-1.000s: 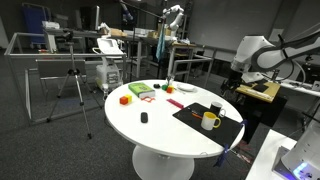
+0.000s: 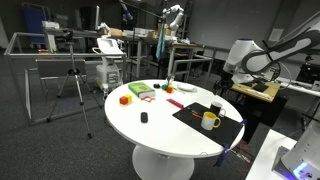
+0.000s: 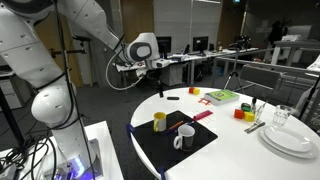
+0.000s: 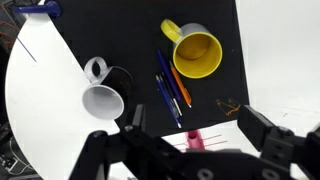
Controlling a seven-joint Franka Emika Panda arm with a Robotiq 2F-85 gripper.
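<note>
My gripper hangs open above the round white table, with nothing between its fingers; in exterior view 2 the white arm (image 3: 145, 50) reaches in from the left. On a black mat (image 4: 140, 30) below stand a yellow mug (image 4: 197, 55) and a white mug (image 4: 103, 98), light inside, both seen from above. Several pens (image 4: 172, 85), blue and orange, lie between the two mugs. A pink-red object (image 4: 194, 140) lies past the mat's edge, near the fingertips in the wrist view but well below them.
Colored blocks (image 2: 125, 100), a green box (image 2: 140, 87) and a dark oval object (image 2: 144, 117) rest elsewhere on the table. White plates (image 3: 289, 142) lie near its edge, beside a clear glass (image 3: 281, 115). Bare table shows in front of the green box.
The arm has moved slightly to the left and a little lower in exterior view 1. Mugs, mat and pens have not moved.
</note>
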